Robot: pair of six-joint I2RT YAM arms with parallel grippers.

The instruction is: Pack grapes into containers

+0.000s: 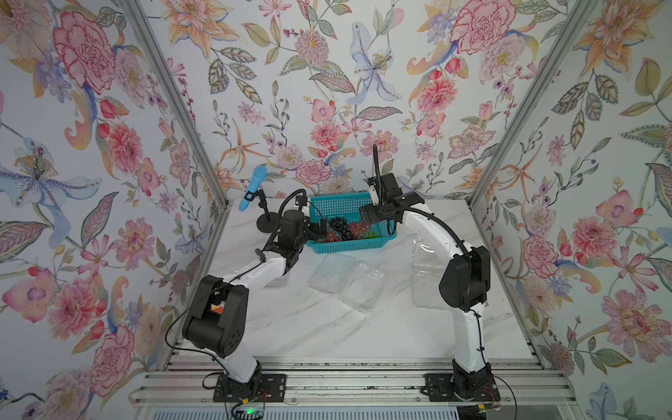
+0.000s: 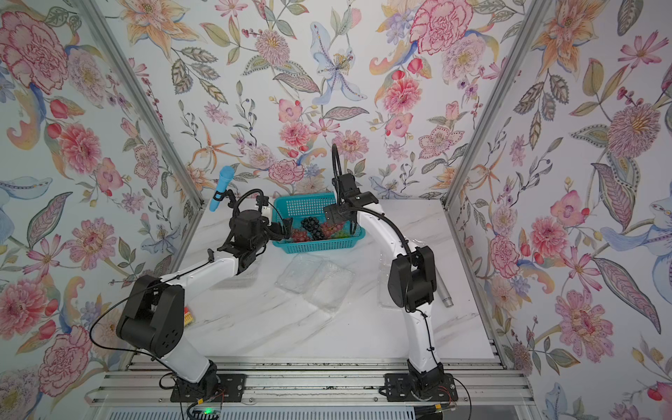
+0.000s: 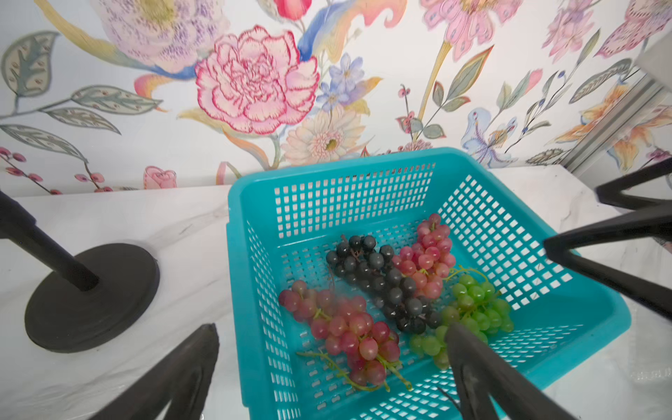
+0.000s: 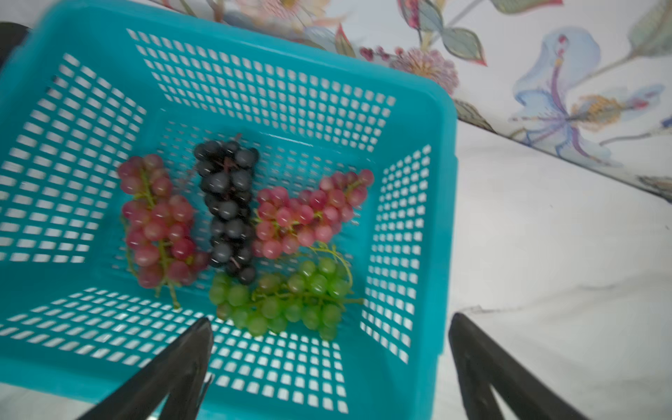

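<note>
Bunches of grapes lie in the teal basket [image 3: 241,280]. In the right wrist view a red bunch [image 4: 157,224] is at the left, a black bunch [image 4: 227,203] beside it, another red bunch [image 4: 311,213] to the right and a green bunch [image 4: 287,297] in front. My left gripper stands open over the basket's left front side, nothing between its fingers. The right gripper, also open and empty, is above the basket's right part. A clear container [image 1: 348,281] lies opened flat in front of the basket; a second clear container [image 1: 430,273] is at the right.
Left of the basket stands a black round-based stand [image 3: 91,297] holding a blue object [image 1: 253,187]. Another clear container [image 2: 238,274] is partly hidden under the left arm. A grey tube [image 2: 443,288] lies at the right. The front middle of the table is otherwise clear.
</note>
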